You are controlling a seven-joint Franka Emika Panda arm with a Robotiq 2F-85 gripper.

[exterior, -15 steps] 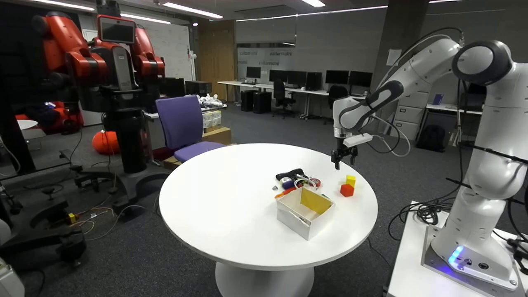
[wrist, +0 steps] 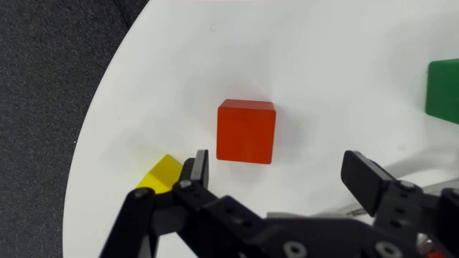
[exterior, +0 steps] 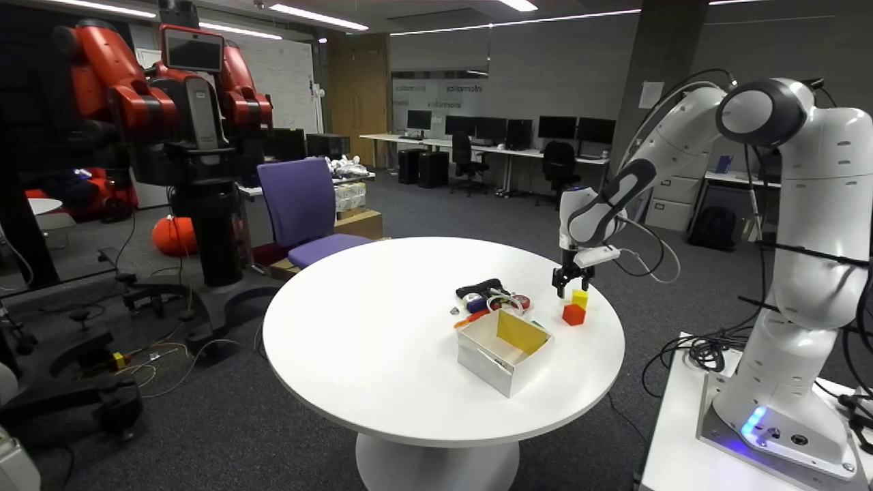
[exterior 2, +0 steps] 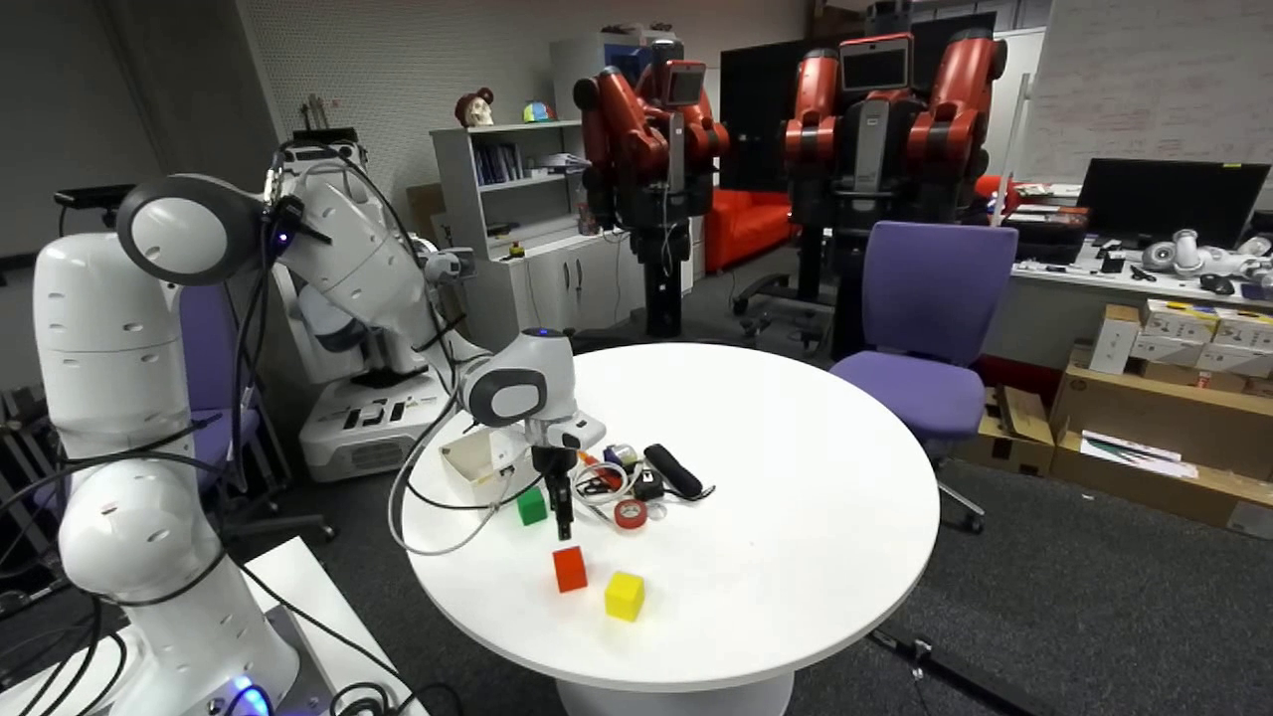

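Note:
My gripper is open, with nothing held between its fingers. In the wrist view the red cube (wrist: 245, 132) sits on the table ahead of the fingertips, closer to the left one. Partly covered by the left finger, a yellow cube (wrist: 162, 174) shows at lower left. A green cube (wrist: 445, 90) is cut off by the right edge. From the second exterior view, the red cube (exterior 2: 570, 569) and yellow cube (exterior 2: 624, 596) stand close together near the table's rim. The gripper (exterior 2: 561, 531) hangs above the table between the green cube (exterior 2: 532, 505) and the clutter.
An open white box (exterior: 503, 356) stands on the round white table (exterior: 368, 327). Beside it lie cables, a red tape roll (exterior 2: 630, 514) and a black object (exterior 2: 674, 470). Much of the table is bare. A purple chair (exterior: 303, 213) stands close to the table.
Over the last second my gripper has come lower and slightly to the right in the first exterior view, nearer the yellow and red cubes. The cubes and box have not moved.

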